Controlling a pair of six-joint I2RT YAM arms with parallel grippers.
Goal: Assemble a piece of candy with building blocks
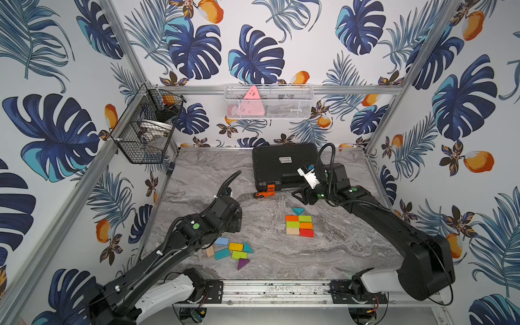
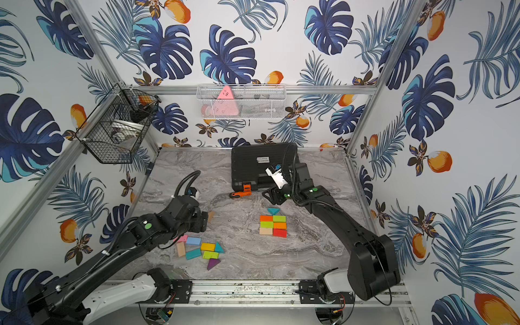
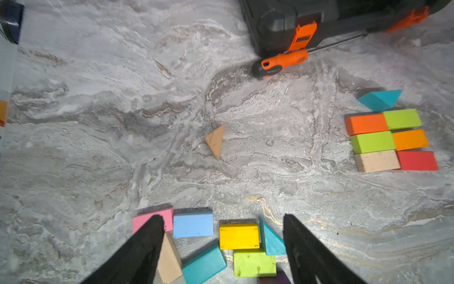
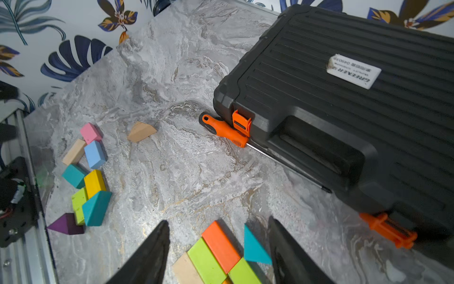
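Observation:
Two columns of rectangular blocks, with an orange block (image 3: 366, 124), green ones, a wood block (image 3: 377, 161) and a red block (image 3: 416, 161), form a compact group right of centre. At its far edge lies a teal triangle (image 4: 255, 246). My right gripper hovers above and behind the group, fingers apart, empty. My left gripper is open and empty over the left side. Below it are loose pieces: a pink block (image 3: 152, 220), blue block (image 3: 193, 224), yellow block (image 3: 239, 236), teal triangle (image 3: 271, 239) and purple triangle (image 4: 66, 224). A wooden triangle (image 3: 215, 141) lies apart.
A black case (image 4: 307, 85) fills the back of the table, with an orange-handled screwdriver (image 4: 227, 132) along its front edge. Between the loose pieces and the group the table (image 3: 293, 189) is clear.

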